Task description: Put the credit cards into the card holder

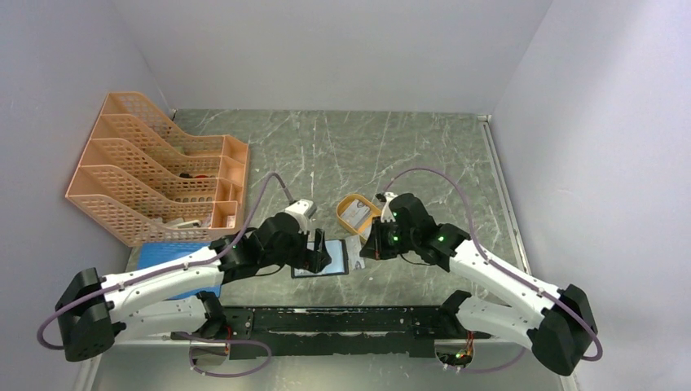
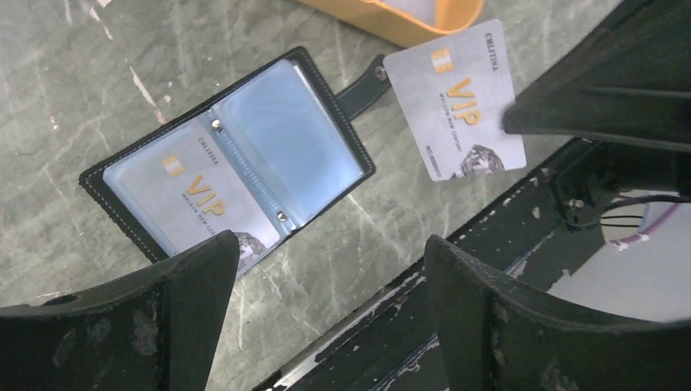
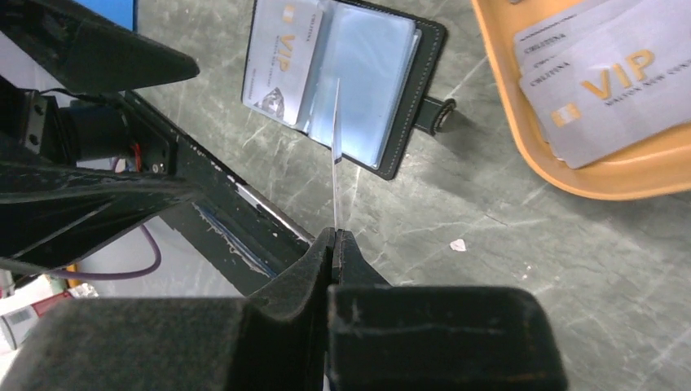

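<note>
The card holder (image 2: 285, 130) lies unfolded on the table; a VIP card (image 2: 183, 195) sits in its left clear pocket, while the right pocket looks empty. My left gripper stands open above the holder, its fingers (image 2: 195, 301) apart with nothing between them. A second VIP card (image 2: 456, 102) is pinched at one edge by my right gripper, which is shut on it. That held card (image 3: 336, 155) appears edge-on in the right wrist view, just to the right of the holder in the top view.
An orange tray (image 3: 521, 134) with more cards stands behind the right gripper. A tiered peach organizer (image 1: 147, 175) and a blue mat (image 1: 163, 254) are at the left. The back of the table is clear.
</note>
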